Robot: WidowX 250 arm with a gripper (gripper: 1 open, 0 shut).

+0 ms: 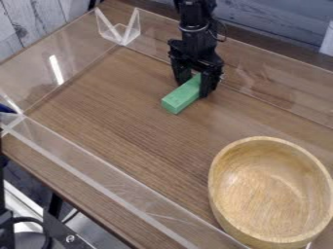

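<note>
The black robot arm (pixel 196 29) comes down from the top centre to its gripper (pixel 196 75), which sits over the upper end of a green block (pixel 181 99) lying on the wooden floor. The dark fingers overlap the block's upper part; whether they are closed on it I cannot tell.
A large light wooden bowl (pixel 264 192) fills the lower right. A clear angular object (pixel 117 26) stands at the top left, and black cables (pixel 23 233) lie at the bottom left edge. The middle and left of the floor are mostly clear.
</note>
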